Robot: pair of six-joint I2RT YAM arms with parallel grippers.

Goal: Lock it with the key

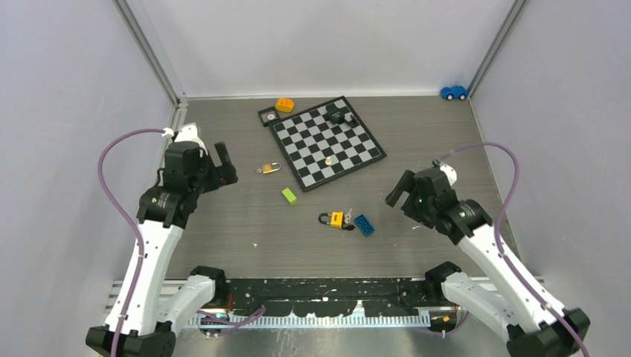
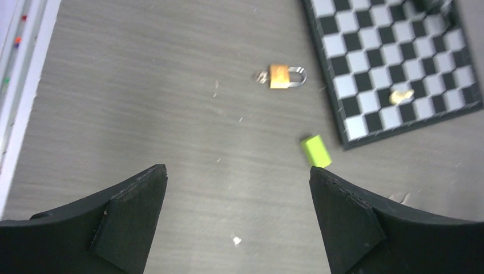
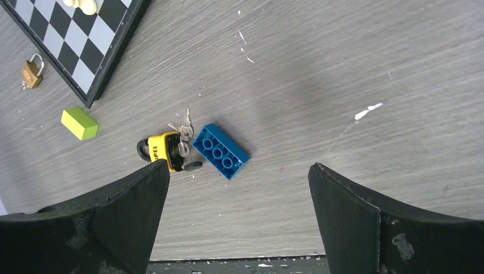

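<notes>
A small brass padlock [image 1: 270,168] with keys at its side lies left of the chessboard; it also shows in the left wrist view [image 2: 280,76]. A yellow padlock [image 1: 336,220] lies lower, with a bunch of keys [image 3: 185,132] beside it in the right wrist view. My left gripper [image 1: 223,163] is open above the table's left part, apart from the brass padlock. My right gripper [image 1: 399,187] is open above the table, to the right of the yellow padlock. Neither holds anything.
The chessboard [image 1: 305,141] carries a few objects. A green block [image 1: 289,195], a blue brick [image 1: 364,225], an orange brick [image 1: 285,105] and a blue toy car [image 1: 454,92] lie around. The table's right part is mostly clear; walls enclose the sides and back.
</notes>
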